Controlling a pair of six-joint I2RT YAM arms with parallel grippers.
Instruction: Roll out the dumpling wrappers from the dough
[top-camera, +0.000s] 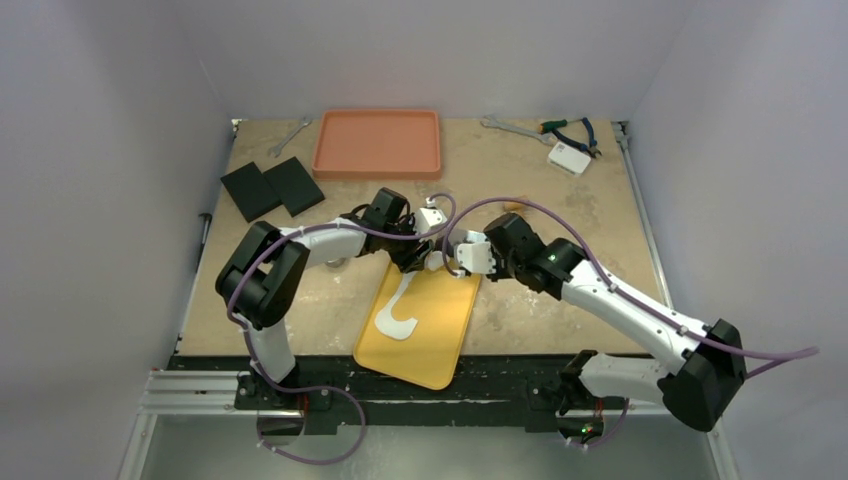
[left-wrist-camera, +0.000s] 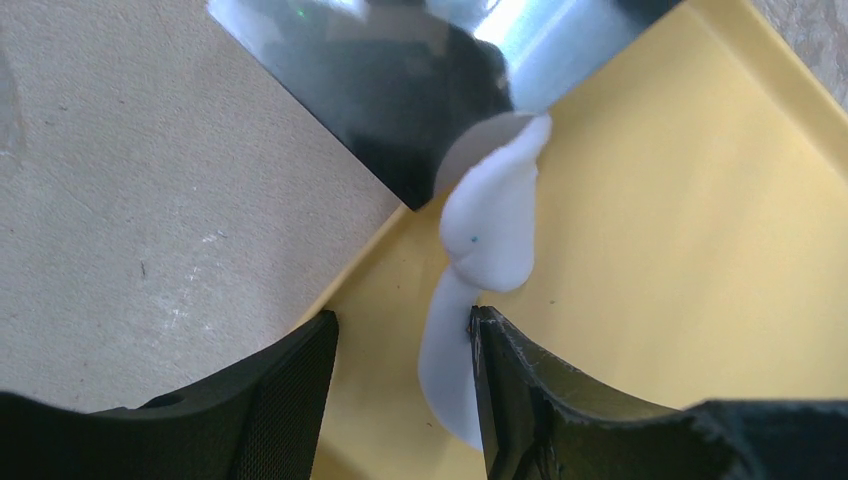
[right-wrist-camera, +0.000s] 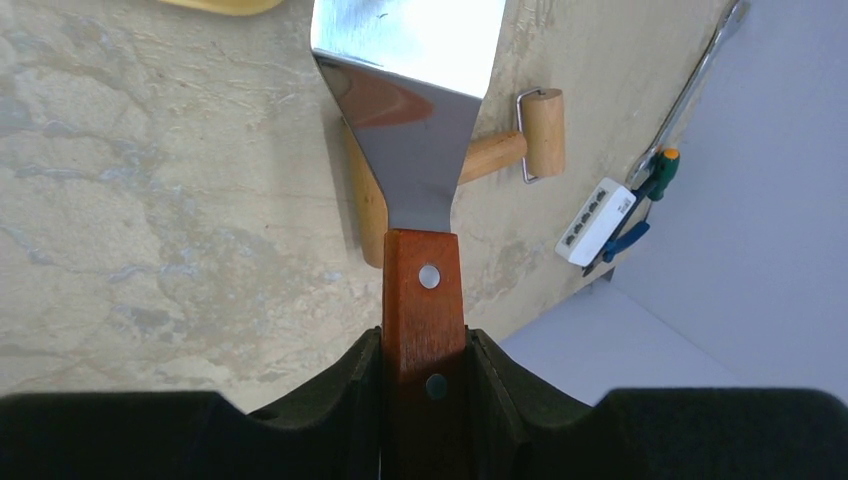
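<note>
A yellow board holds a long curled strip of white dough. In the left wrist view, a lumpy piece of dough lies along the board under a steel scraper blade. My left gripper is low over the board, fingers apart, the dough beside its right fingertip; whether it grips the dough is unclear. My right gripper is shut on the scraper's wooden handle, in the right wrist view.
A pink tray sits at the back. Dark plates are at left, a wooden roller, wrenches, pliers and a white box at right and back. The front right tabletop is clear.
</note>
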